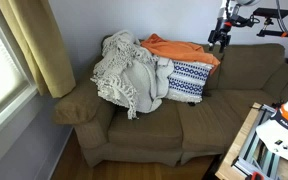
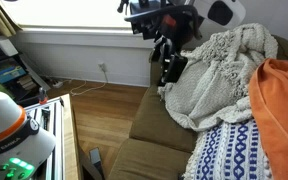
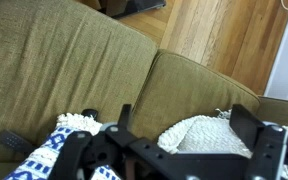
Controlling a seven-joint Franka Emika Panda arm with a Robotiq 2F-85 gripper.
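Note:
My gripper is open, its two dark fingers spread wide with nothing held between them. In the wrist view it hangs over the brown sofa [image 3: 189, 95], and a cream knitted blanket [image 3: 199, 135] shows below and between the fingers. The same blanket [image 2: 206, 82] lies bunched on the sofa in exterior view 2, with the gripper [image 2: 170, 68] in front of it. A blue-and-white patterned pillow [image 1: 188, 80] rests against the sofa back, an orange blanket [image 1: 174, 49] draped above it. Part of that pillow [image 3: 59, 150] appears at the wrist view's lower left.
The near sofa seats [image 1: 144, 132] are bare. A wooden table edge [image 1: 242, 145] stands at the right front beside the robot's white base. Wooden floor [image 2: 109, 112] lies open before the sofa, with a window [image 1: 4, 65] at the left.

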